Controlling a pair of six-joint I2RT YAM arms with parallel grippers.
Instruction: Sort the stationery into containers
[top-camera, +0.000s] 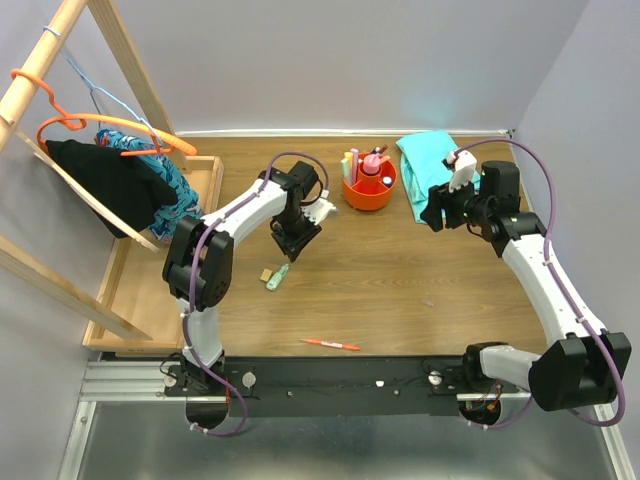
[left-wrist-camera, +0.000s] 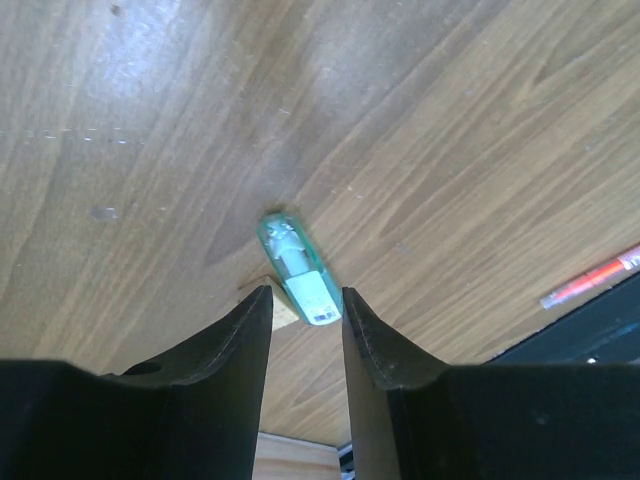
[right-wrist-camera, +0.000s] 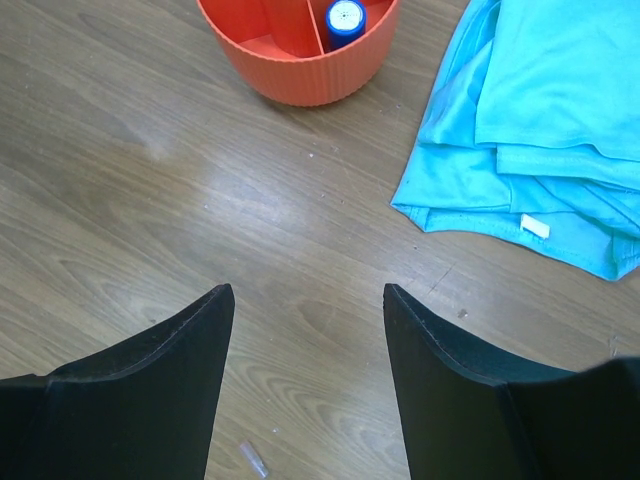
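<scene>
A small green stationery piece (top-camera: 277, 278) (left-wrist-camera: 298, 262) with a pale label lies on the table at the left, beside a beige block (top-camera: 266, 274) (left-wrist-camera: 284, 313). Just above them is my left gripper (top-camera: 290, 255), its fingers part open; in the left wrist view the green piece shows beyond the gap, and bare wood shows between the fingers. An orange-red pen (top-camera: 330, 344) (left-wrist-camera: 595, 278) lies close to the front edge. At the back, the red round container (top-camera: 368, 201) (right-wrist-camera: 310, 85) holds several items. My right gripper (top-camera: 435, 217) hangs open and empty at the right.
Turquoise cloth (top-camera: 425, 160) (right-wrist-camera: 450, 180) lies folded at the back right, with a small white piece (right-wrist-camera: 535, 226) on it. A tiny thin piece (top-camera: 428, 303) (right-wrist-camera: 254, 460) rests right of centre. A wooden rack (top-camera: 130, 250) with hangers stands left. The table's middle is clear.
</scene>
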